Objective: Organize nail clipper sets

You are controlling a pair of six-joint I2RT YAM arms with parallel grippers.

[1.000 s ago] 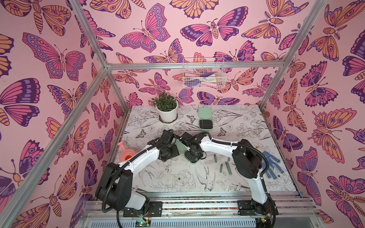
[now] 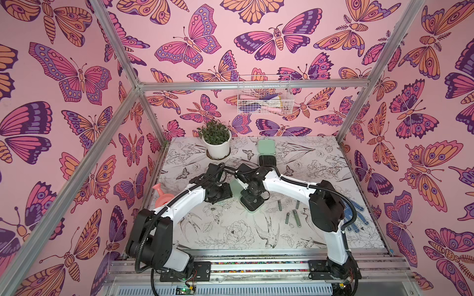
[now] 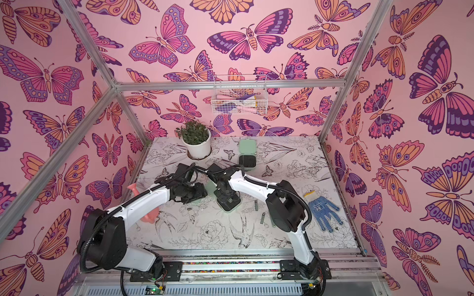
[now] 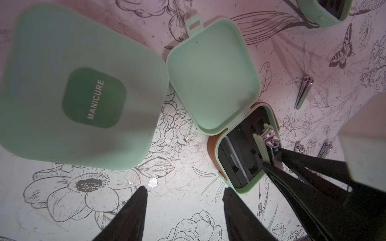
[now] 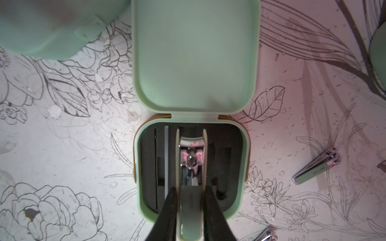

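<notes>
An open mint case with a dark insert [image 5: 229, 140] lies below my right gripper, its lid [image 5: 197, 52] folded back. That gripper is shut on a green-and-chrome nail clipper [image 5: 191, 158], held above the insert's middle. A slim grey tool [image 5: 166, 156] sits in the slot to its left. In the left wrist view the clipper [image 4: 271, 144] appears above the case's right part. My left gripper is open and empty, near a shut mint case marked MANICURE [image 4: 44, 100]. Loose clippers lie on the table, one [image 5: 316, 166] right of the open case.
Another open case [image 2: 267, 161] stands at the back. Several small tools, including a green clipper [image 2: 296, 218], lie right of the middle. A potted plant [image 2: 217, 145], a coral watering can [image 2: 164, 197] and a blue glove [image 3: 324, 212] sit around the edges. The front middle is clear.
My left gripper has shifted slightly left and toward the back. The right arm's elbow has swung a little to the right, while its gripper stays over the open case.
</notes>
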